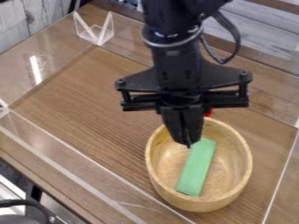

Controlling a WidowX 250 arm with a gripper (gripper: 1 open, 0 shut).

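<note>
My gripper (pixel 184 131) hangs large and dark in the upper middle of the camera view, its tip over the back rim of a round beige bowl (pixel 162 166); it looks shut, with nothing visible between its fingers. The bowl holds a long green block (pixel 197 166). A small red object (pixel 208 113) shows behind the gripper, mostly hidden.
A clear plastic holder (pixel 93 28) stands at the back left. The wooden table (pixel 70 114) is otherwise bare on the left. Black cables (pixel 24 206) lie at the bottom left corner.
</note>
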